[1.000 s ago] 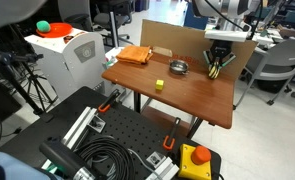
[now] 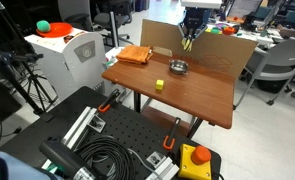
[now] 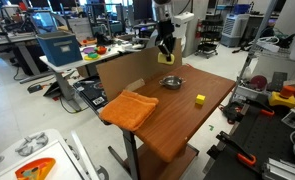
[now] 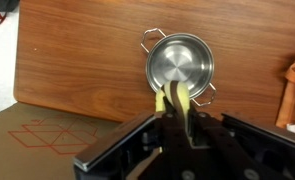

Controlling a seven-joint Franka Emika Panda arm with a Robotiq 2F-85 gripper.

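My gripper (image 2: 188, 36) is shut on a yellow, elongated thing with dark marks, perhaps a banana (image 2: 187, 44). It hangs downward, above and slightly right of the metal pot (image 2: 178, 67) in exterior view 1. In exterior view 2 the yellow thing (image 3: 166, 58) hangs clear above the pot (image 3: 170, 81), against the cardboard behind. From the wrist, its tip (image 4: 173, 98) overlaps the near rim of the two-handled pot (image 4: 180, 60), whose visible inside looks empty. The fingers hide much of the held thing.
An orange cloth (image 3: 129, 108) lies left of the pot at one end of the wooden table (image 2: 197, 97). A small yellow block (image 2: 159, 84) sits nearer the front edge. Cardboard (image 2: 223, 51) stands along the back. The table's right part is clear.
A second ago the gripper was low over the table's right side with the yellow thing. It has since risen and moved left, to above the pot.
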